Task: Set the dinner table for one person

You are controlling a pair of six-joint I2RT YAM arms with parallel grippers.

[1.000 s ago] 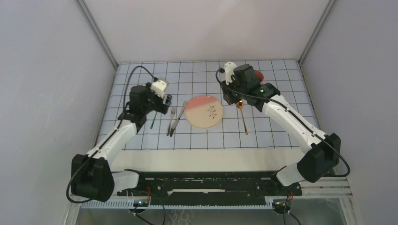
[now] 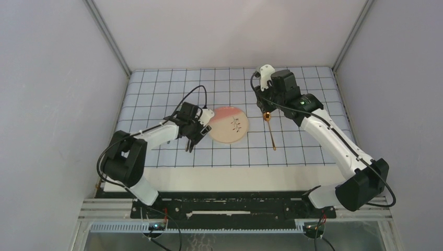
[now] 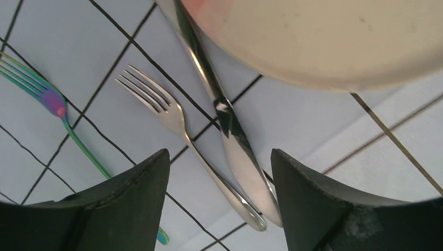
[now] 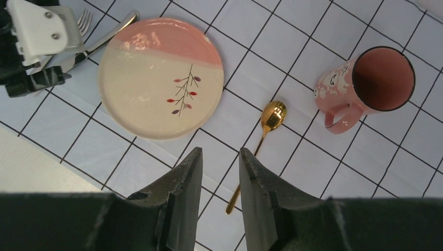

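A cream and pink plate (image 2: 228,125) with a leaf sprig lies mid-table. Left of it are a silver knife (image 3: 234,141), its upper end beside the plate rim, and a silver fork (image 3: 175,123); a rainbow fork (image 3: 55,102) lies further left. My left gripper is open above the knife and fork handles, apparently holding nothing. To the plate's right lies a gold spoon (image 4: 273,116). A pink mug (image 4: 345,89) stands beyond the spoon, hidden by the arm in the top view. My right gripper is part open, empty, above the table between plate and spoon.
The white tiled table (image 2: 156,89) is bare at the back left and along its front. A plain white strip (image 2: 230,178) runs along the near edge. In the right wrist view the left gripper covers part of the silver cutlery beside the plate.
My left gripper has moved right and toward the front, from above the forks to over the knife beside the plate. My right gripper has shifted slightly to the right. The tableware looks unmoved.
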